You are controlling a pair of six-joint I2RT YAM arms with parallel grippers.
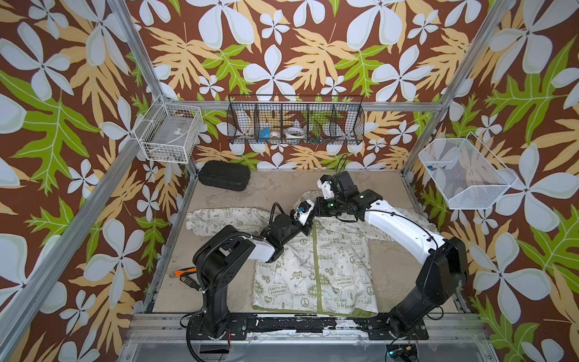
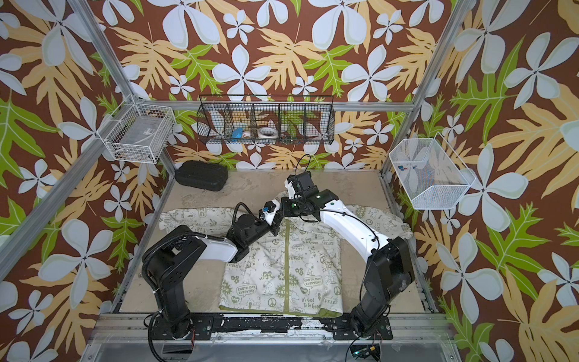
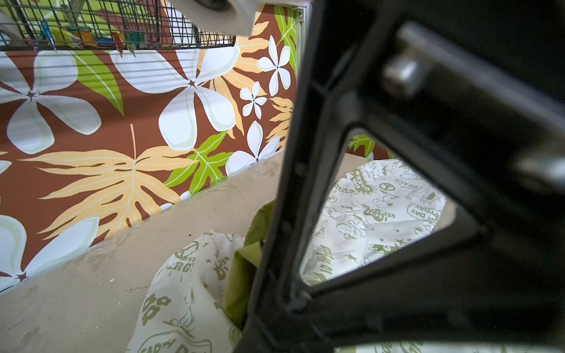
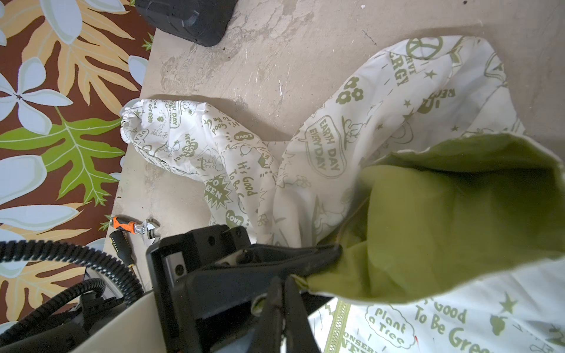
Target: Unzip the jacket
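A white jacket (image 1: 343, 283) with green print and green lining (image 4: 447, 223) lies spread on the table, sleeves out to both sides, its zipper (image 1: 315, 271) running down the middle. Both grippers meet over the collar at the zipper's top. My left gripper (image 1: 307, 218) reaches in from the lower left; a fold of green lining is at its fingertips in the right wrist view, and how far its fingers stand apart is unclear. My right gripper (image 1: 321, 206) comes from the right, close against it; its fingers are mostly hidden. The zipper pull cannot be made out.
A black case (image 1: 224, 175) lies at the back left. Orange-handled tools (image 4: 126, 226) lie at the left edge. Wire baskets (image 1: 294, 120) hang on the back and side rails. The table's back strip is mostly clear.
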